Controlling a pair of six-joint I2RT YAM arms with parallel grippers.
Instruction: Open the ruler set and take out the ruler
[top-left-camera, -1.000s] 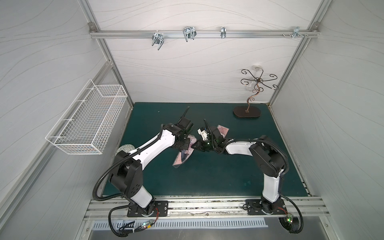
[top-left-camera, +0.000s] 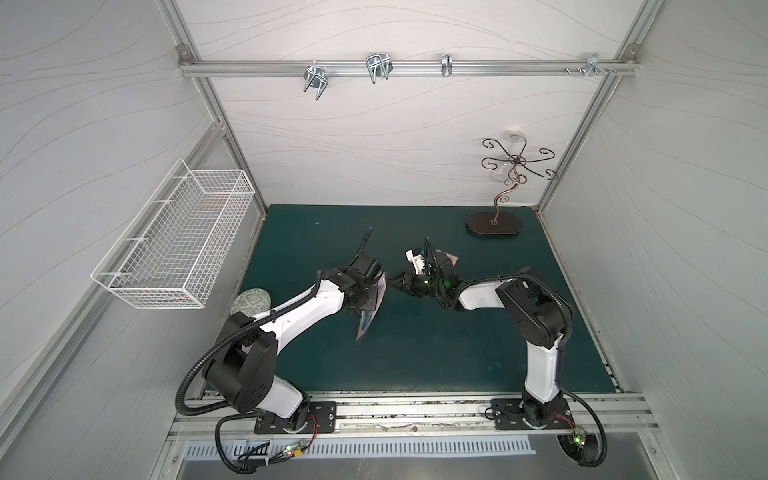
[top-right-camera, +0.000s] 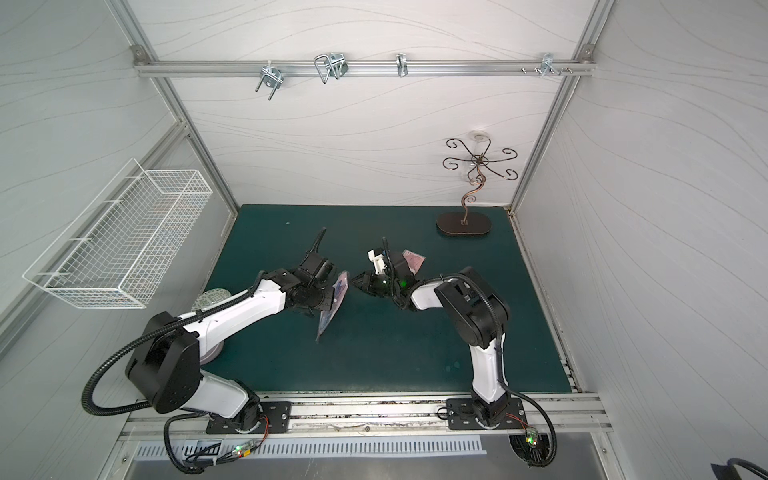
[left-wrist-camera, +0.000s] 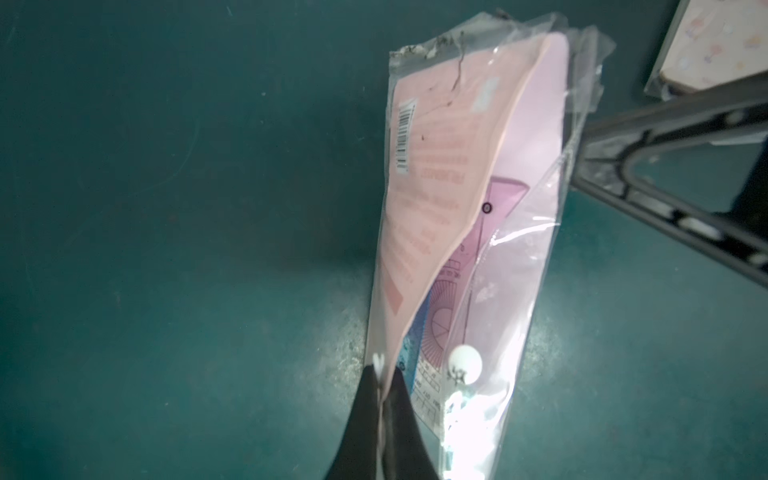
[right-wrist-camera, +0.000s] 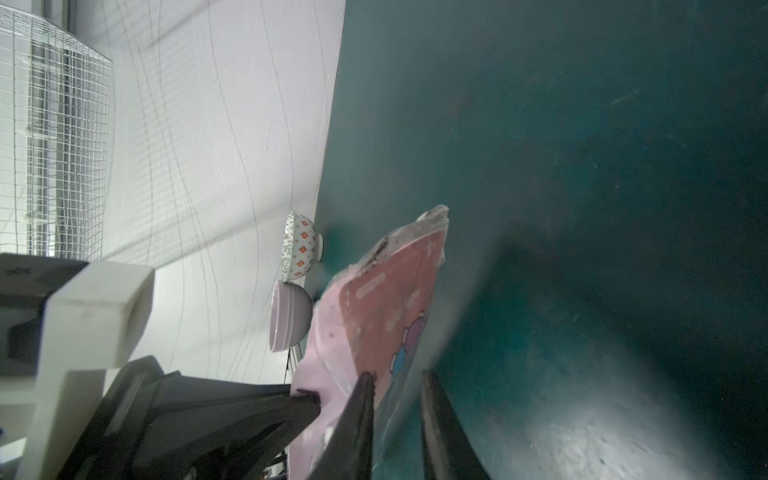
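The ruler set is a clear plastic sleeve (left-wrist-camera: 512, 304) with a pink printed card (left-wrist-camera: 436, 152). The card bows away from the sleeve's other side, and between them show a pink ruler (left-wrist-camera: 500, 201) and a blue piece (left-wrist-camera: 410, 344). My left gripper is shut on the set's thin edge, holding it tilted on edge above the table. To its right, my right gripper is part open, apart from the set in the top left view. Nothing is gripped between its fingers; the pink card (right-wrist-camera: 392, 312) shows behind them.
A small pink packet (top-right-camera: 413, 261) lies behind the right gripper. Bowls, one patterned (right-wrist-camera: 300, 246) and one pink (right-wrist-camera: 292, 314), stand at the left edge. A dark stand (top-left-camera: 493, 223) is at the back right. The table's front is clear.
My right gripper has drawn back to the right, and a gap now shows between it and the set. The set has turned more edge-on in the left gripper.
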